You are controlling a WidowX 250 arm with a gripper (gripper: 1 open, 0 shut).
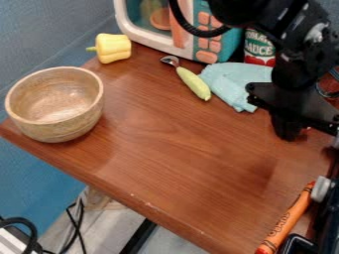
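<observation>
My black gripper [286, 127] hangs at the right side of the wooden table [159, 169], just to the right of a light-blue cloth [229, 81]; its fingers are dark. A wooden bowl [55, 103] sits at the left. A small metal spoon [171, 62] with a yellow-green handle lies near the cloth. A yellow pepper-like toy [111, 47] rests at the back left.
A toy kitchen unit [173, 25] and a red-white can [260, 48] stand at the back. An orange marker-like object [288, 221] lies at the front right edge beside black hardware. The table's middle is clear.
</observation>
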